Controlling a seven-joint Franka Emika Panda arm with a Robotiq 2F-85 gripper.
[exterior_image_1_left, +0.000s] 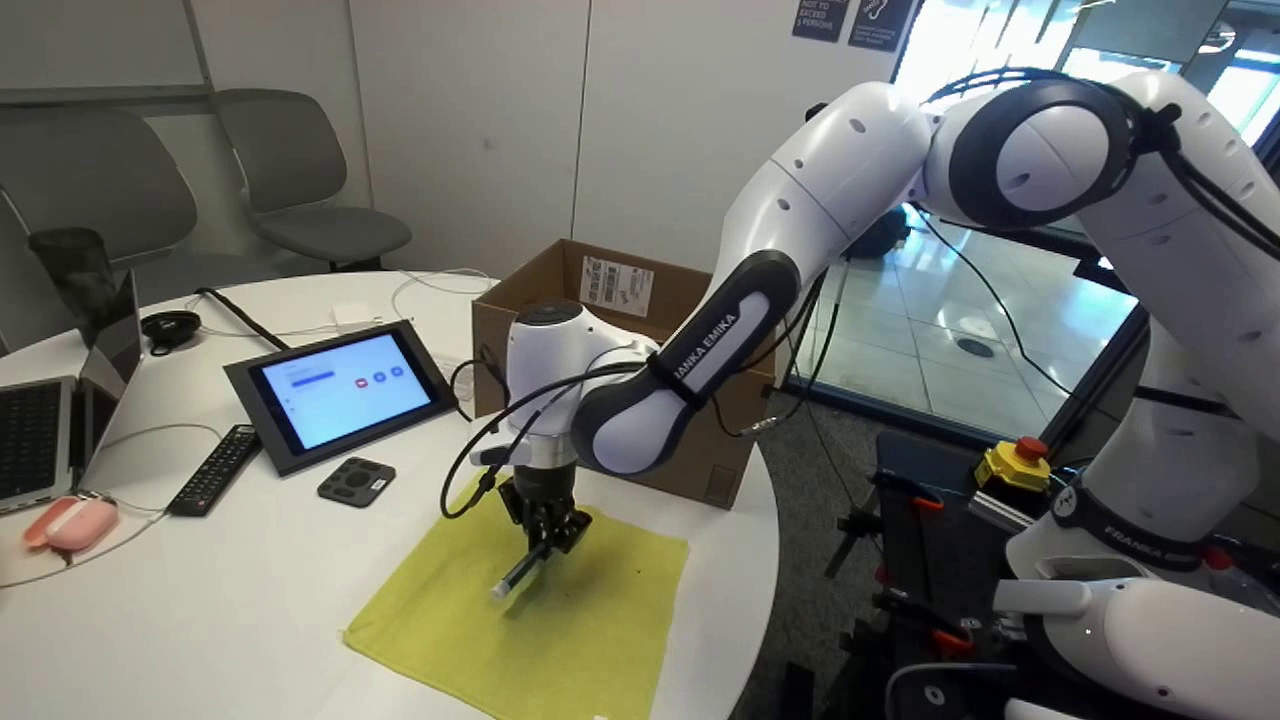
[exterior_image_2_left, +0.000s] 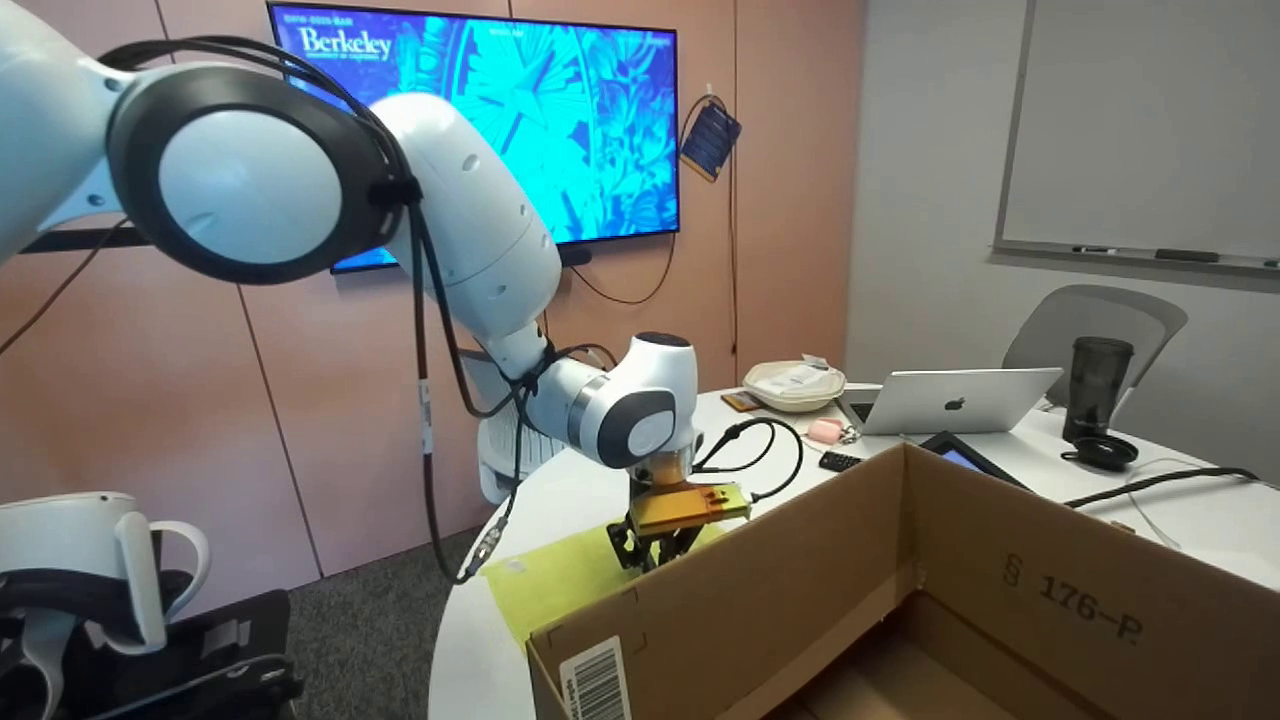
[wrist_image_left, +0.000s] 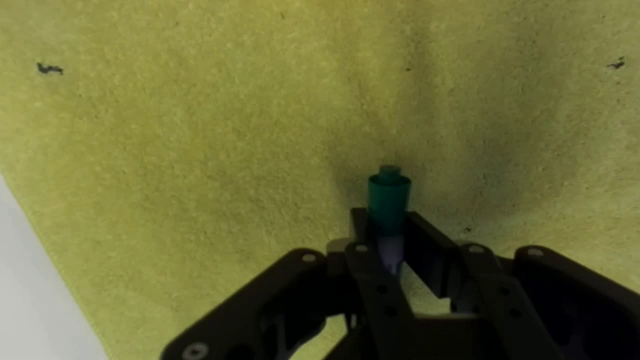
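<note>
In the wrist view my gripper is shut on a marker (wrist_image_left: 388, 201), whose green end pokes out past the fingers over yellow cloth. Exterior view 1 has the gripper (exterior_image_1_left: 552, 540) above the middle of the yellow cloth (exterior_image_1_left: 612, 630), with the marker (exterior_image_1_left: 518, 576) slanting out toward the near left and its pale end lowest. From these views I cannot tell whether the marker touches the cloth. Small dark marks (wrist_image_left: 50, 69) are visible on the cloth. In exterior view 2 the box wall partly covers the gripper (exterior_image_2_left: 648, 558).
An open cardboard box (exterior_image_1_left: 720, 462) stands just behind the cloth. To the left lie a tablet (exterior_image_1_left: 342, 390), a small black controller (exterior_image_1_left: 356, 481), a remote (exterior_image_1_left: 216, 469) and a laptop (exterior_image_1_left: 54, 438). Bare white table (exterior_image_1_left: 252, 600) stretches left of the cloth.
</note>
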